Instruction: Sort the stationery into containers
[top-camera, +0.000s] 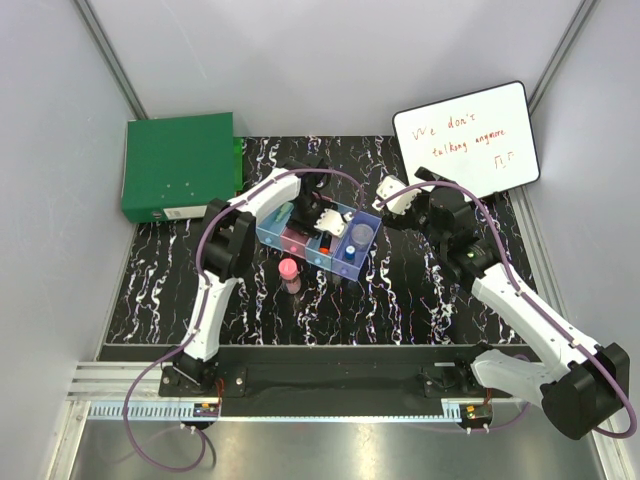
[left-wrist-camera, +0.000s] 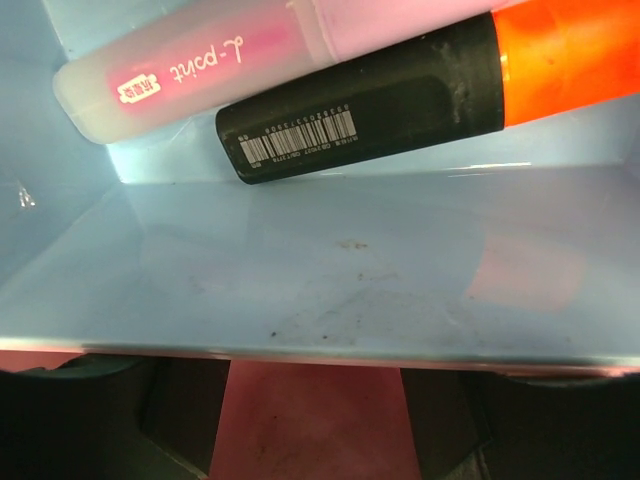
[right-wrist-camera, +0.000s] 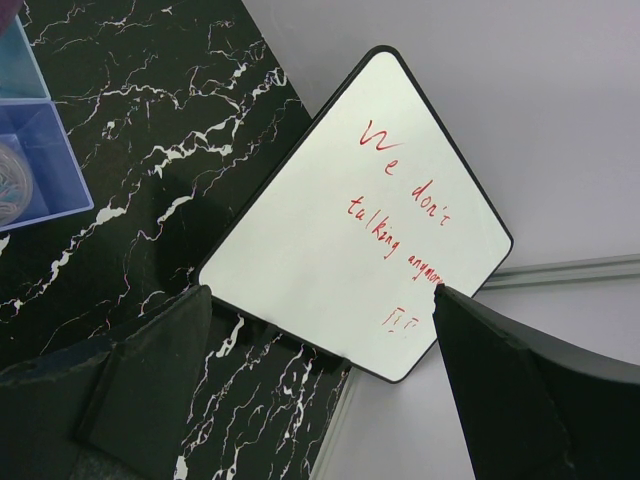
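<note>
A row of joined compartments (top-camera: 293, 248), blue, pink, light blue and violet, lies tilted on the table beneath my left gripper. That gripper is open; its dark fingers (left-wrist-camera: 190, 415) stand at the light-blue wall, with only pink surface showing between them. Inside the light-blue compartment (left-wrist-camera: 330, 250) are a black marker with an orange end (left-wrist-camera: 375, 105) and a pink translucent tube (left-wrist-camera: 200, 65). The violet compartment (top-camera: 345, 268) contains a clear round roll (top-camera: 361, 235) and a small blue-and-white item (top-camera: 350, 253). My right gripper is open and empty, right of the compartments.
A pink-capped bottle (top-camera: 290, 275) stands just in front of the compartments. At the back left sits a large green box (top-camera: 180, 165), and a whiteboard (top-camera: 470, 140) leans at the back right. Table in front is mostly clear.
</note>
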